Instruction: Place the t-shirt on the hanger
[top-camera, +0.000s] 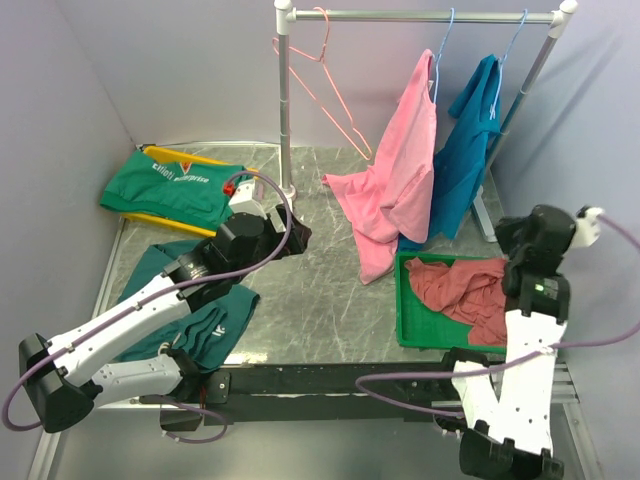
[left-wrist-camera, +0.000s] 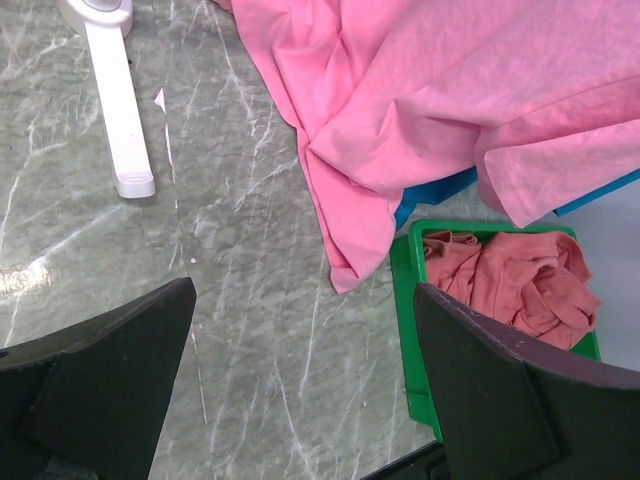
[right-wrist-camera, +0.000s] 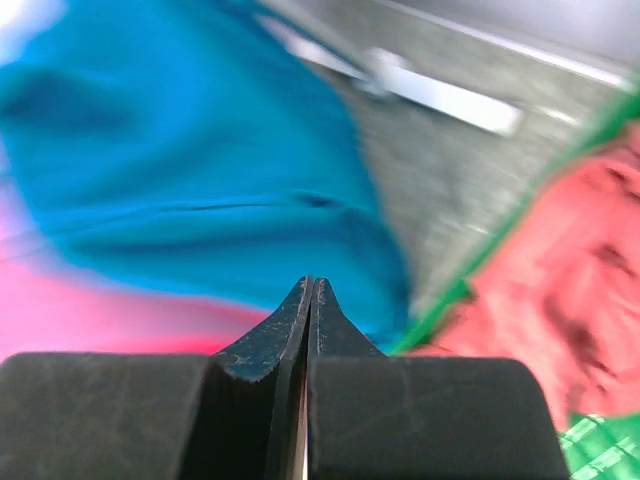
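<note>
The red t-shirt (top-camera: 462, 290) lies crumpled in the green bin, partly behind my right arm in the top view. In the right wrist view my right gripper is shut, its fingertips meeting with no cloth between them; the red t-shirt (right-wrist-camera: 560, 290) is off to the right. From above, that gripper is blurred and raised over the bin's right side. My left gripper stands open and empty above bare table. An empty pink hanger (top-camera: 325, 62) hangs from the rack's left end.
A pink shirt (top-camera: 388, 190) and a blue shirt (top-camera: 466, 150) hang on the rack rail (top-camera: 420, 16), just behind the green bin (top-camera: 403, 315). Green cloth (top-camera: 215, 330) and a yellow tray (top-camera: 165, 156) occupy the left. Mid-table is clear.
</note>
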